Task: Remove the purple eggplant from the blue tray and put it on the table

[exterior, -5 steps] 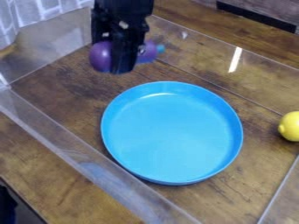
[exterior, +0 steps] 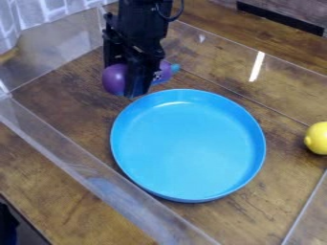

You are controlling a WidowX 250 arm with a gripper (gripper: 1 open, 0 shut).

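The purple eggplant (exterior: 117, 78) hangs in my gripper (exterior: 132, 77), just left of and behind the blue tray, above the wooden table. My fingers are shut on its middle and hide part of it; its teal stem end (exterior: 173, 68) sticks out on the right. The blue tray (exterior: 259, 144) is round and empty, in the middle of the view. How far the eggplant's underside is from the table is hard to tell.
A yellow ball-like object (exterior: 316, 138) rests at the right edge. Clear walls (exterior: 76, 158) border the work area on the left and at the back. Bare wooden table (exterior: 76, 108) lies left of the tray.
My gripper and the eggplant have come lower in the view, with a small shift right, toward the tray's back left edge. The tray and the yellow object have stayed put.
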